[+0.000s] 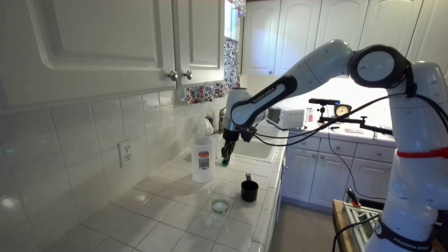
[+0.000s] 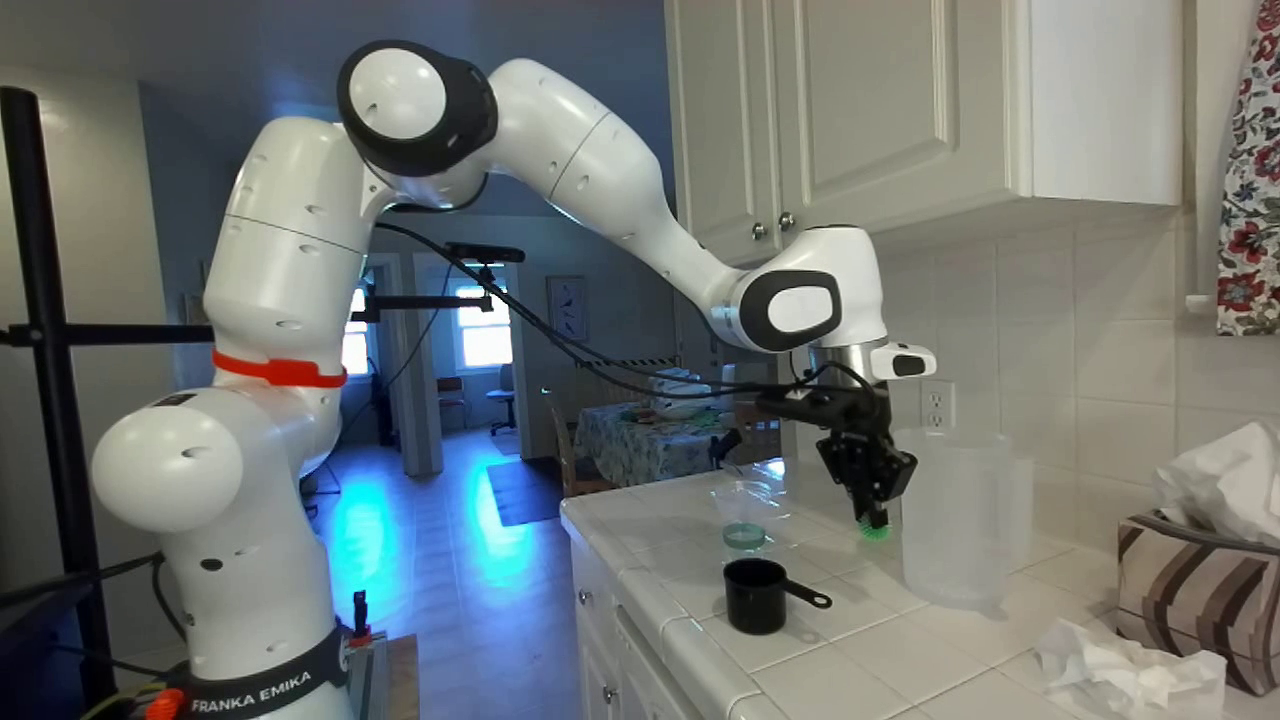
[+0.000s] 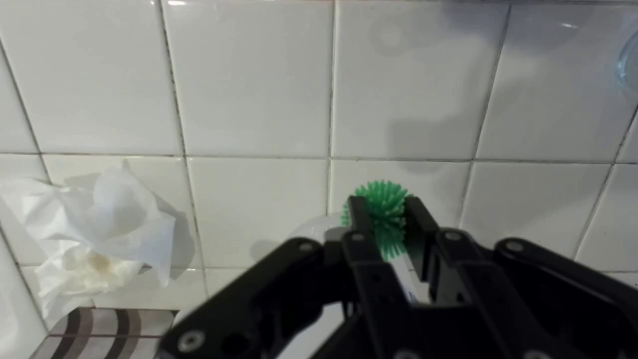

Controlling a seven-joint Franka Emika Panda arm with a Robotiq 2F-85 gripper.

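Observation:
A green spiky ball is pinched between the two black fingers of my gripper, which is shut on it. In exterior view 2 my gripper hangs above the tiled counter, and the green ball shows below its tips. Close beside it stands a tall translucent pitcher. From exterior view 1 the gripper appears just right of that pitcher, with only a bit of green visible. A black measuring cup and a clear cup with a green band stand nearer that camera.
A crumpled tissue lies by a striped tissue box. The sink lies beyond the gripper. The wall with its outlet borders the counter, and cabinets hang above. Counter tiles in the foreground are bare.

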